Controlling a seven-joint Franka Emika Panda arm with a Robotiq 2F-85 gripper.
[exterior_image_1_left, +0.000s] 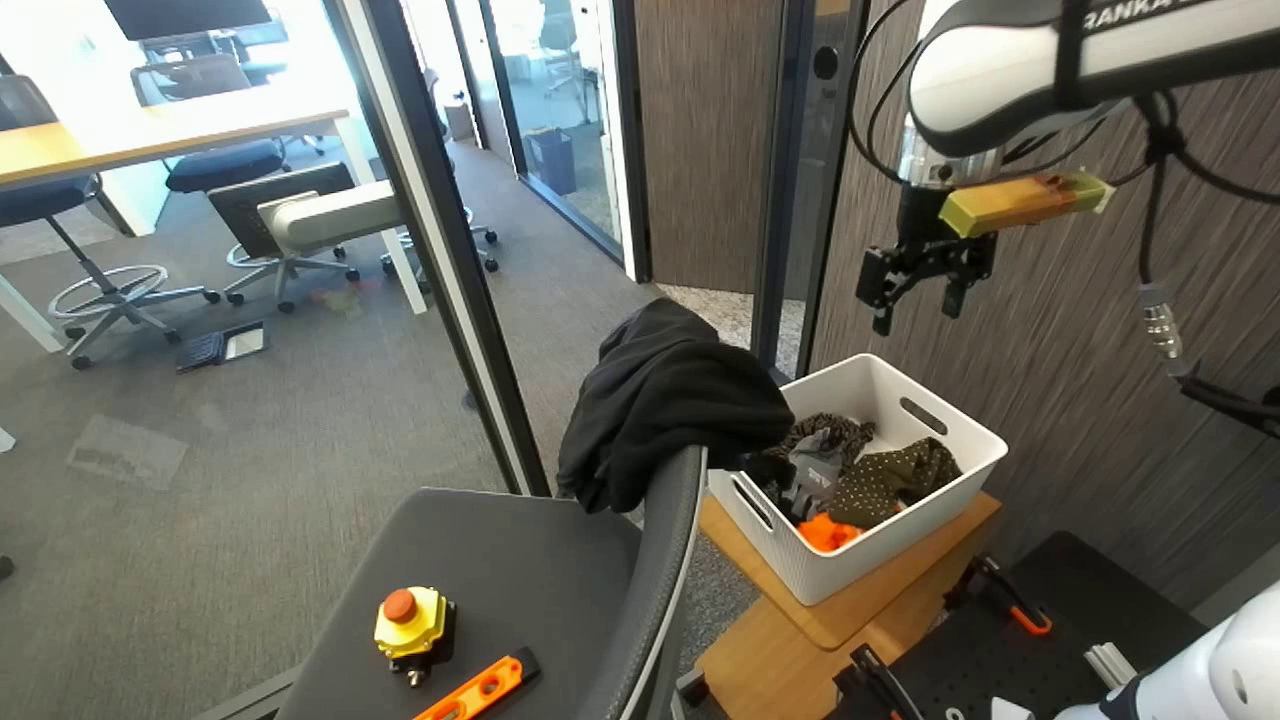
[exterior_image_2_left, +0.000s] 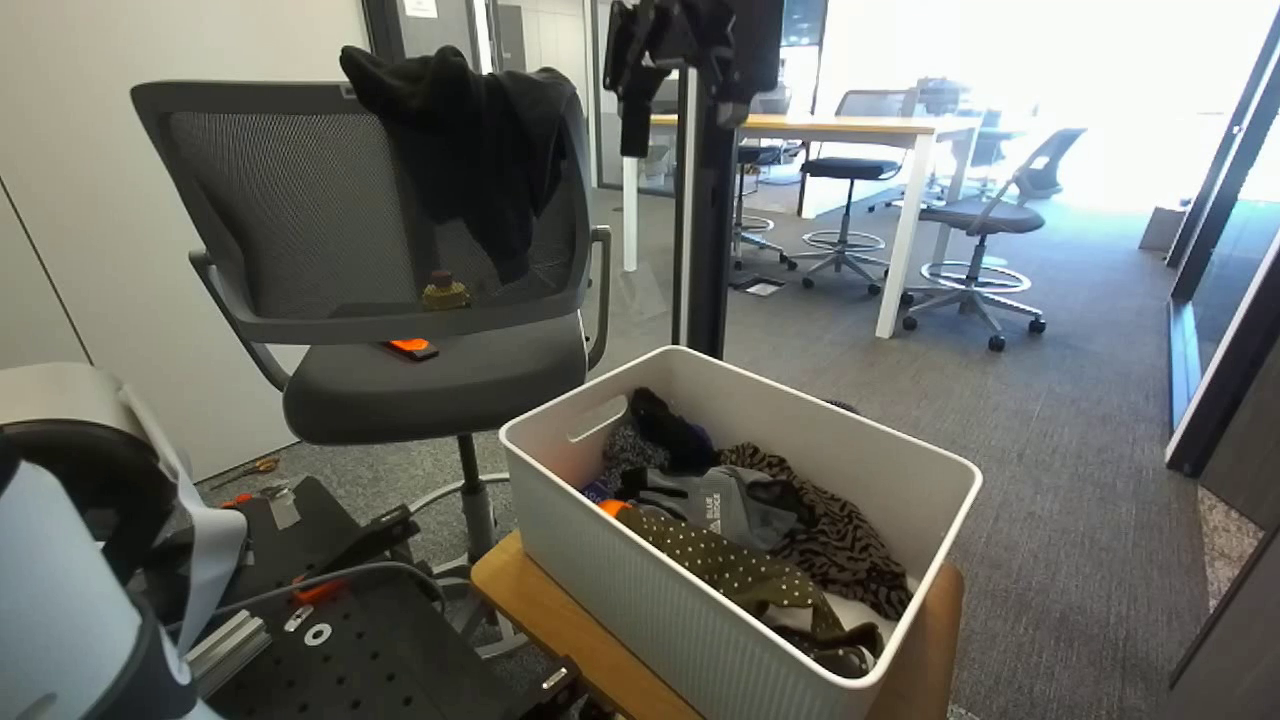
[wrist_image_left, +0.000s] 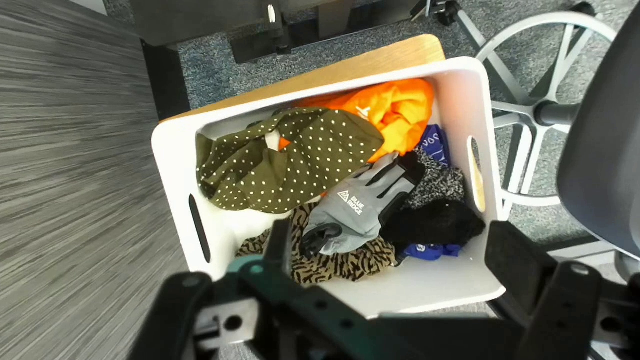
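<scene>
My gripper (exterior_image_1_left: 918, 314) hangs open above the white bin, with nothing between its fingers. From above, the white bin (wrist_image_left: 174, 135) shows a mix of cloth items. An olive cloth with white dots (wrist_image_left: 327, 141) and an orange cloth (wrist_image_left: 408, 111) lie along one long side. In the middle rests a grey glove (wrist_image_left: 354, 207) on a tiger-striped cloth (wrist_image_left: 309, 270). A black fuzzy item (wrist_image_left: 435, 225) and blue cloth (wrist_image_left: 436, 144) lie towards one end. Over the chair's backrest hangs a black garment (exterior_image_2_left: 480, 144), outside the bin.
A mesh office chair (exterior_image_2_left: 276, 204) stands close beside the bin, an emergency stop button (exterior_image_1_left: 409, 618) and orange level (exterior_image_1_left: 486, 684) on its seat. The bin stands on a wooden board (exterior_image_1_left: 882, 586). A striped wall (wrist_image_left: 66, 198) runs near the bin's other end.
</scene>
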